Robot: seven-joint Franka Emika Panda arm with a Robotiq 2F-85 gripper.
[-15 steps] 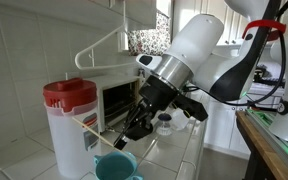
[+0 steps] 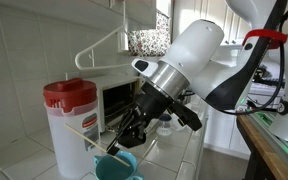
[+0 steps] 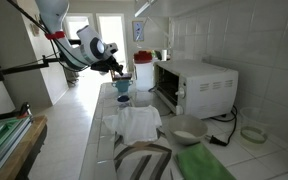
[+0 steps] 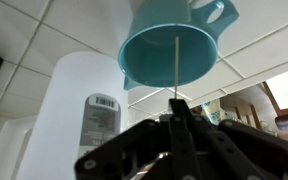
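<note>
My gripper is shut on a thin pale stick (image 4: 177, 65), whose far part lies across the mouth of a teal mug (image 4: 136, 58) in the wrist view. Exterior view 1 has the gripper (image 2: 115, 147) just above that mug (image 2: 114, 168), with the stick (image 2: 82, 134) slanting up and left in front of the white canister. How deep the stick reaches into the mug cannot be told. The fingertips are dark and hard to make out. In exterior view 2 the mug (image 3: 123, 87) stands at the counter's far end.
Close by the mug stands a white canister (image 2: 72, 145) with a red lid (image 2: 70, 95). Farther along the counter are a white toaster oven (image 3: 197, 87), a white cloth (image 3: 134, 123), a bowl (image 3: 185, 129), a striped towel (image 3: 142, 162) and a green cloth (image 3: 202, 163).
In exterior view 1 the gripper and stick have shifted slightly down and left, closer to the mug. The mug and canister look unmoved.
</note>
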